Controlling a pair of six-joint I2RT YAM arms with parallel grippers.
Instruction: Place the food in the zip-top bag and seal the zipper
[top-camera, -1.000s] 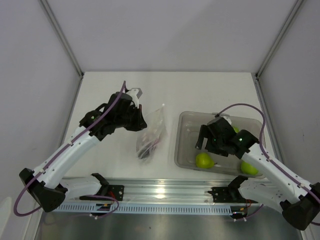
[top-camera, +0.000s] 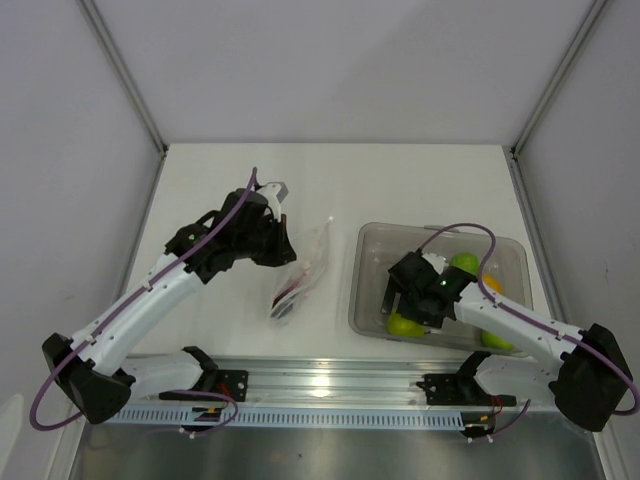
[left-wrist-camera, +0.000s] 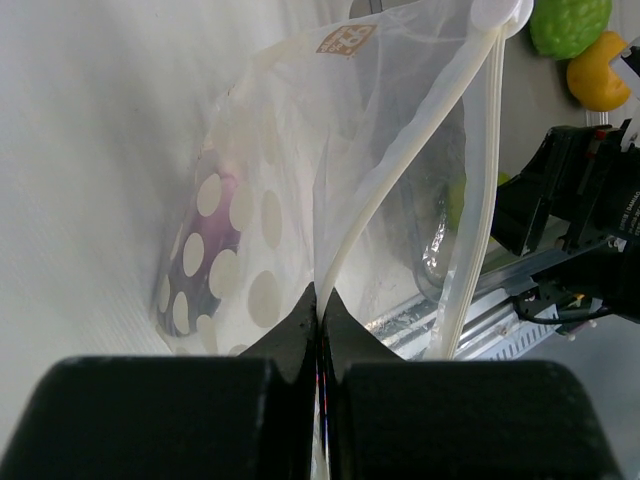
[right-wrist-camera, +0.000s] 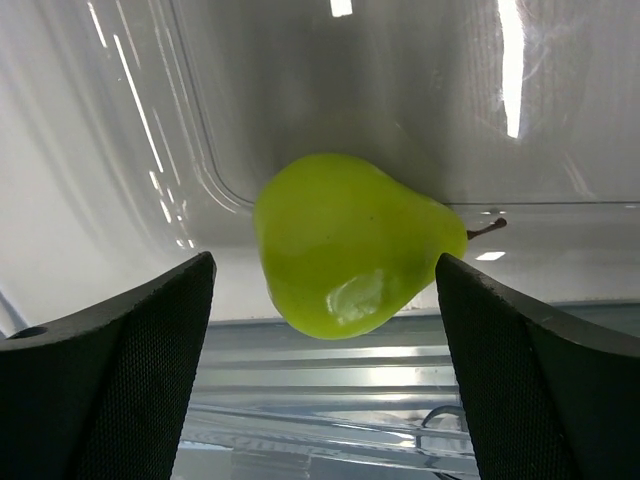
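Observation:
My left gripper is shut on the edge of a clear zip top bag (left-wrist-camera: 385, 150), whose mouth gapes beside the fingers. Inside the bag lies a purple item (left-wrist-camera: 208, 245), seen through the dotted plastic. Over the near left corner of the grey bin (top-camera: 358, 290), my right gripper stands part open. Between and just beyond its fingers rests a green pear (right-wrist-camera: 340, 245) with its stem to the right; a gap shows on its left side, and whether the right finger touches it I cannot tell.
Also in the bin are a green round food (top-camera: 465, 262), an orange one (top-camera: 492, 284) and another green one (top-camera: 496, 341). White table (top-camera: 240, 170) behind the bag is clear. A metal rail (top-camera: 320, 375) runs along the front.
The right gripper has lowered and moved slightly left and toward the front, onto the pear. Left gripper and bag shifted slightly, the bag tilting a little more to the left at its bottom.

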